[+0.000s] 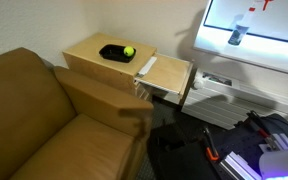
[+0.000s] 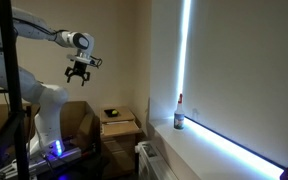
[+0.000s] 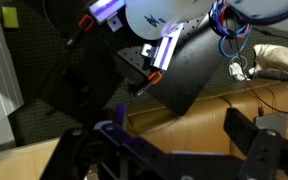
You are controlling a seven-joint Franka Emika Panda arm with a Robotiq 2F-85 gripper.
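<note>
High above the floor, my gripper (image 2: 79,74) hangs empty with its fingers apart in exterior view 2. The wrist view looks down past the spread dark fingers (image 3: 254,140), with no object between them. A black tray (image 1: 112,52) sits on a light wooden cabinet, and a yellow-green ball (image 1: 128,50) is at its right end. A long white item (image 1: 147,66) lies on the cabinet to the right of the tray. On the white window sill stands a clear bottle (image 2: 179,112) with a red top. My gripper is well apart from all of these.
A brown sofa (image 1: 69,135) fills the left of exterior view 1. The robot's base, with cables (image 3: 246,50), stands on the dark floor. A white radiator (image 2: 152,162) runs below the sill. Most of the sill is bare.
</note>
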